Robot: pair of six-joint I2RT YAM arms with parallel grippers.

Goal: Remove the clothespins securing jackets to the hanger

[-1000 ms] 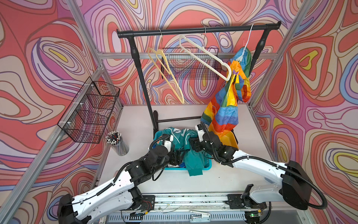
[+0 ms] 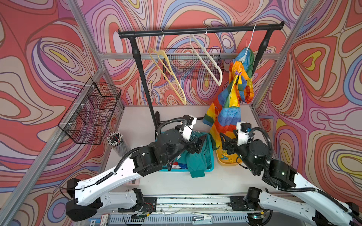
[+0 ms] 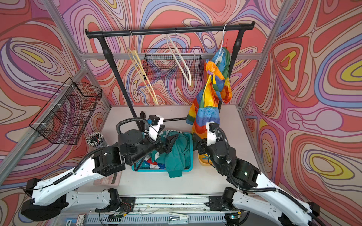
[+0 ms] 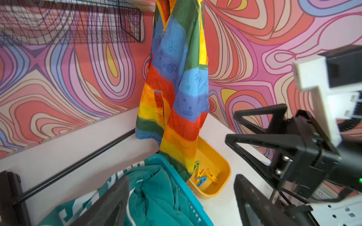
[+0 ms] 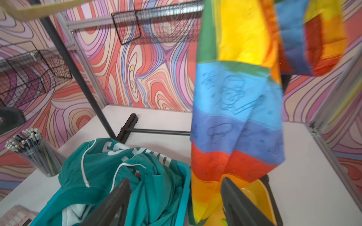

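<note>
The rainbow jacket (image 2: 230, 113) hangs at the right end of the rack on a thin white hanger (image 2: 247, 52), gathered by a purple clothespin (image 2: 237, 73). A teal jacket (image 5: 147, 180) lies crumpled in the blue bin (image 5: 184, 184). Several loose clothespins (image 4: 202, 177) lie in the yellow bin (image 4: 220, 180). Above the blue bin, my left gripper (image 2: 199, 143) is open and empty. In the left wrist view my right gripper has its fingers apart with nothing between them, beside the rainbow jacket's lower part.
Overhead runs the black rack bar (image 2: 188, 31), carrying beige hangers (image 2: 169, 75) and an empty white hanger (image 2: 206, 60). A cup of pens (image 2: 118, 145) stands at the left. Wire baskets (image 2: 90, 113) line the walls. Bare table (image 5: 320, 180) shows at the right.
Both arms have risen from low over the blue bin. My right gripper has moved right, toward the rainbow jacket; the left has moved up and right. The empty white hanger has turned on the bar.
</note>
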